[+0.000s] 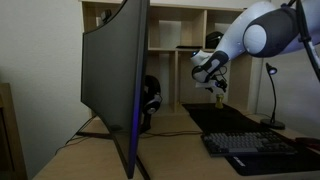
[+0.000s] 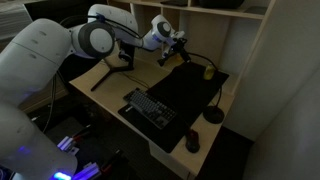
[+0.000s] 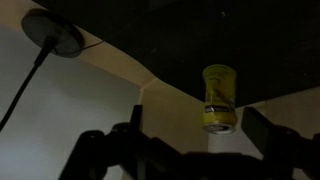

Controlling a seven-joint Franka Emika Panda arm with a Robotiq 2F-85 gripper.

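A yellow can stands near the edge of the black desk mat in the wrist view. It lies between the lines of my fingers, nearer the right one. My gripper is open, with its two dark fingers apart and nothing held. In exterior view 1 the can is just below and beside the gripper, close to the shelf unit. Exterior view 2 shows a yellow can at the mat's far side, with the arm's gripper to its left.
A large monitor fills the left foreground of exterior view 1. A keyboard lies on the mat's near part, and a thin desk lamp stands at right. Wooden shelves rise behind. Mat space between keyboard and can looks clear.
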